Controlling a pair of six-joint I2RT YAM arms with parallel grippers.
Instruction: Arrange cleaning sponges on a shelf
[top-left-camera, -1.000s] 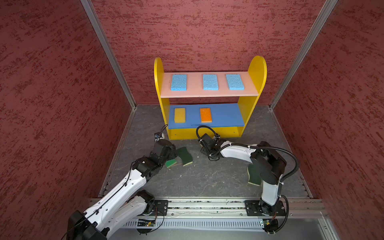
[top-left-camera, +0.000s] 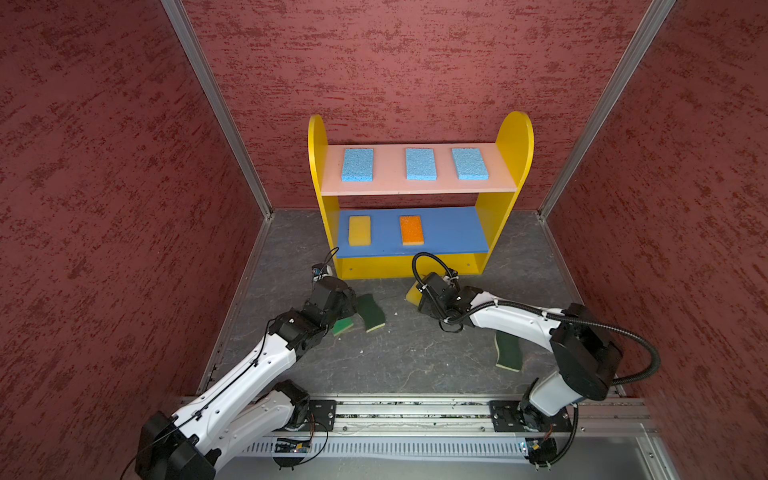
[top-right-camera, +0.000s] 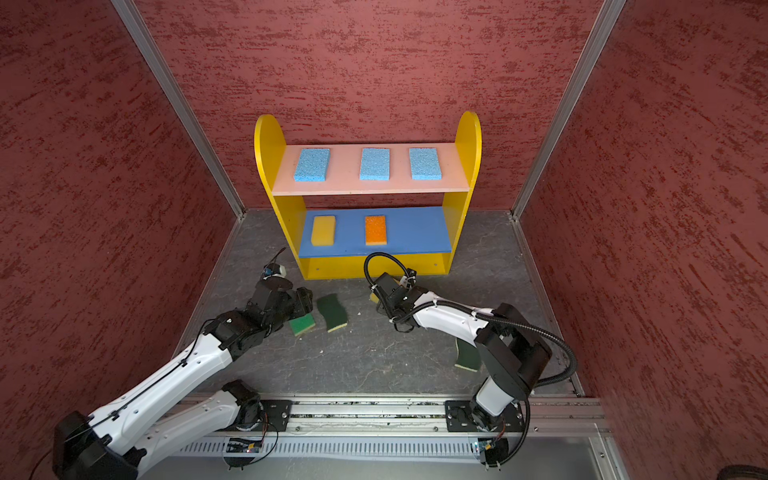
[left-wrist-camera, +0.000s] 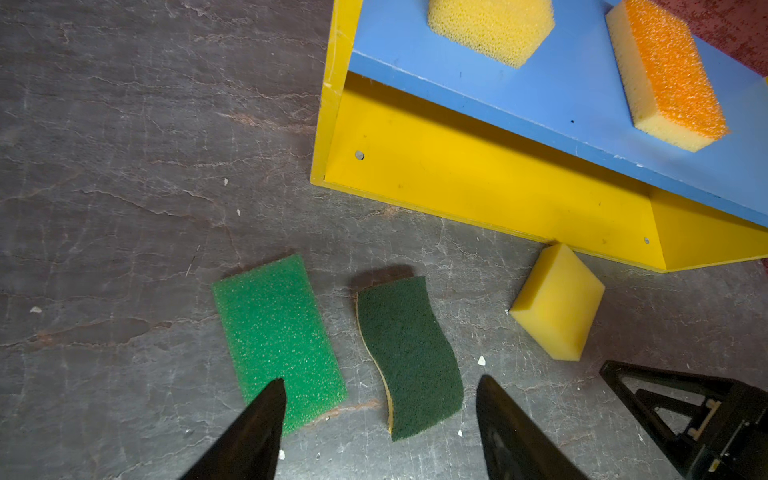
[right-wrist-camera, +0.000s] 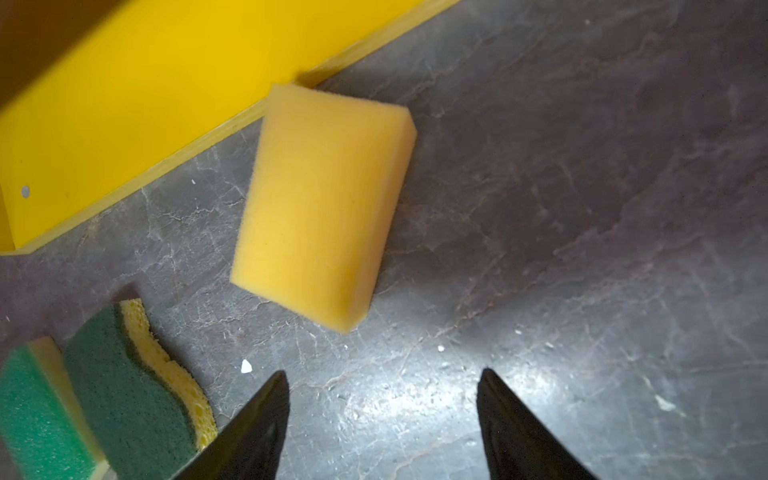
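Note:
A shelf unit holds three blue sponges (top-left-camera: 421, 164) on its pink board (top-left-camera: 384, 160), and a yellow sponge (top-left-camera: 359, 230) and orange sponge (top-left-camera: 411, 229) on the blue board (top-left-camera: 448, 232). On the floor, a green sponge (left-wrist-camera: 276, 336) and a wavy dark green sponge (left-wrist-camera: 408, 352) lie under my left gripper, which is open and empty. A loose yellow sponge (right-wrist-camera: 320, 204) lies at the shelf's base, ahead of my open right gripper. Another dark green sponge (top-left-camera: 508, 352) lies at the right, below the right arm.
Red walls (top-left-camera: 120, 200) enclose the workspace, with metal rails along the floor edges. The grey floor (top-left-camera: 416, 360) is clear in the front middle and at both sides of the shelf.
My right arm has moved to the right and slightly down, uncovering more of the loose yellow sponge. My left arm has moved very little.

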